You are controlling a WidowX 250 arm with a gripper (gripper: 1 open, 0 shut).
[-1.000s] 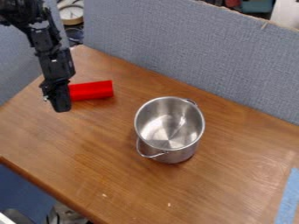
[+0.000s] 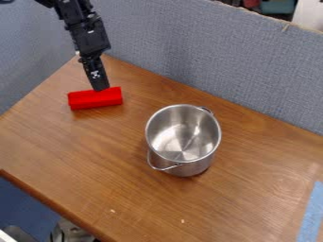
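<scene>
A red block [image 2: 94, 98] lies on the wooden table [image 2: 101, 170], toward the back left. My black gripper [image 2: 97, 81] hangs just above it, its fingertips near the block's back edge; whether they touch it or how far apart they are is hard to tell. A steel pot [image 2: 183, 142] with a wire handle stands upright right of the table's middle, apart from the block.
Grey padded walls [image 2: 240, 66] bound the table at the back and left. The front left and right of the table are clear; a blue strip [image 2: 309, 213] lies at the far right.
My gripper has moved up and to the right, from the left side of the red block to over it. The block and pot have stayed put.
</scene>
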